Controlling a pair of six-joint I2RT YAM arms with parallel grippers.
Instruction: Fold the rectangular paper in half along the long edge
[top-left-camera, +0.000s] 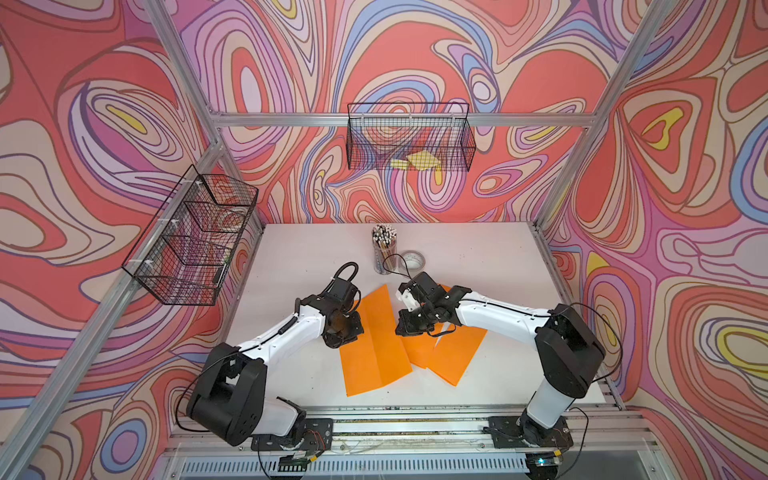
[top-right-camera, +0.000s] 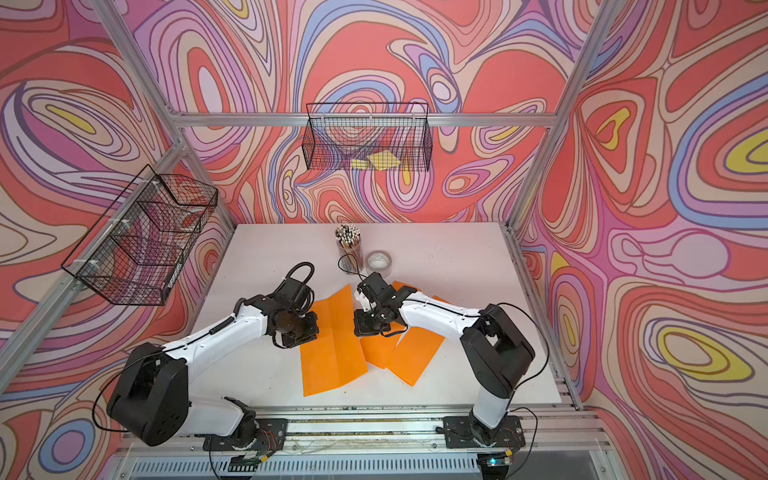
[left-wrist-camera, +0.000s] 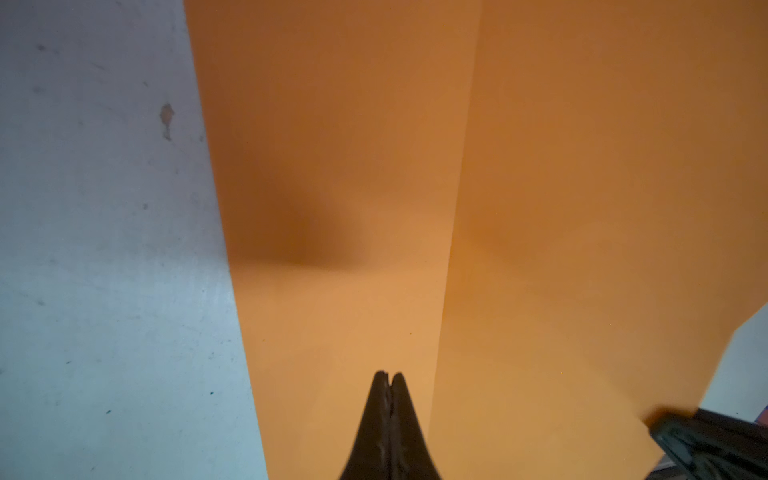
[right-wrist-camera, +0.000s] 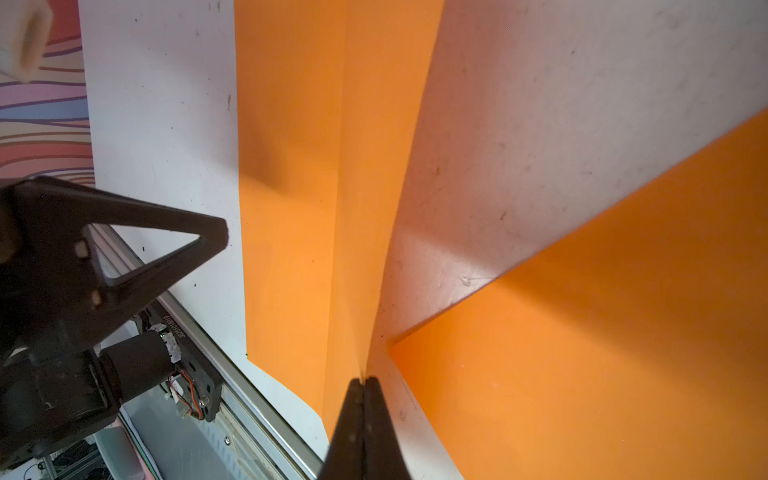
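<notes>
An orange rectangular paper (top-left-camera: 376, 356) lies on the table between my arms, a crease running lengthwise down it. Its right half slopes up from that crease toward the right edge. My right gripper is shut on this raised long edge, which runs between its fingertips. Shut over the left half, near the crease, is my left gripper; nothing shows between its fingers. Whether its tips touch the paper I cannot tell. From the left wrist view, the right gripper's fingers (left-wrist-camera: 692, 440) meet the far edge of the paper.
More orange sheets (top-left-camera: 456, 364) lie at an angle to the right, partly beneath my right arm. A holder of pens (top-left-camera: 384, 249) and a tape roll (top-left-camera: 413, 261) stand behind. Bare table (top-left-camera: 296, 256) shows at the left and back.
</notes>
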